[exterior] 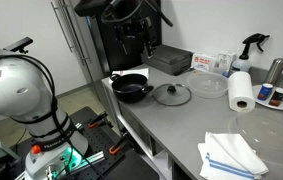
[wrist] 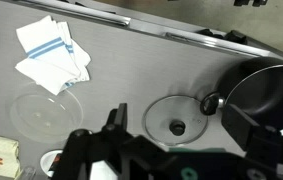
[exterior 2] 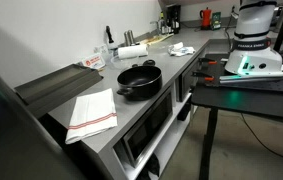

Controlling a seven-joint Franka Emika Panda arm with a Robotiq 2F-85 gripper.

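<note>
My gripper stands open high over the counter, its two dark fingers wide apart at the bottom of the wrist view with nothing between them. Below it lies a round glass lid (wrist: 159, 119) with a black knob, seen beyond the fingers. A black pot (wrist: 266, 92) sits beside the lid, uncovered and apparently empty; in exterior view 1 the pot (exterior: 132, 92) is left of the lid (exterior: 172, 96). A folded white towel with blue stripes (exterior: 231, 157) lies near the counter's front edge. The gripper's fingertips are hard to make out in exterior view 1.
Clear round covers (exterior: 268, 132) lie on the right side. A paper towel roll (exterior: 241, 92), a spray bottle (exterior: 249, 48) and metal canisters stand at the back. A red-striped towel (exterior 2: 91, 114) and a dark rack (exterior 2: 58, 84) occupy the other end. The counter's middle is clear.
</note>
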